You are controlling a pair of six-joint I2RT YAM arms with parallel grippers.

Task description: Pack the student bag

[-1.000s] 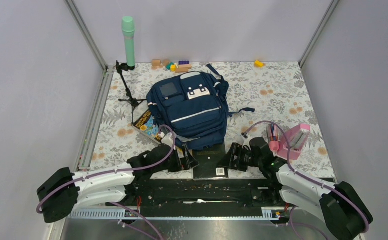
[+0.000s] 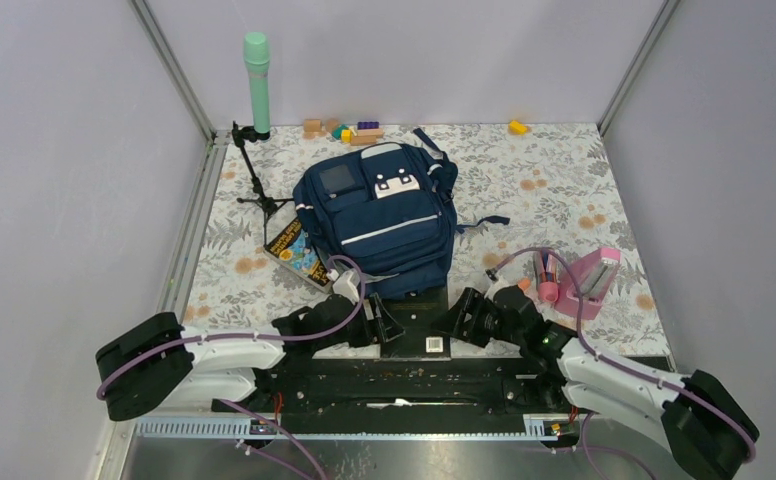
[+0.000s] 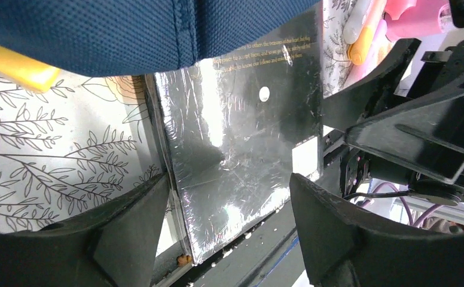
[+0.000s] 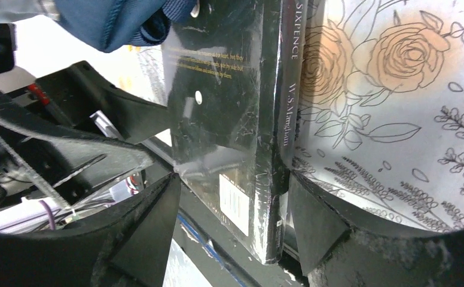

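A dark hardcover book [image 2: 417, 325] lies flat by the table's front edge, its far end covered by the navy backpack [image 2: 389, 215]. From the left side, my left gripper [image 2: 396, 328] reaches the book with its fingers spread; in the left wrist view the book [image 3: 241, 125] shows between them. My right gripper [image 2: 440, 326] is at the opposite side, part open. In the right wrist view its fingers [image 4: 316, 221] straddle the spine side of the book [image 4: 229, 119]. Whether any finger presses on the book cannot be told.
A comic-style book [image 2: 299, 252] lies left of the backpack, near a black stand [image 2: 254, 180]. On the right are a pink case [image 2: 592, 280] and a pink pen holder [image 2: 547, 275]. Toy blocks [image 2: 364, 137] line the back. Table right of the backpack is mostly clear.
My left gripper has come in from the left to the book's side. The right gripper has edged left and the book has slid slightly left. The backpack stays put.
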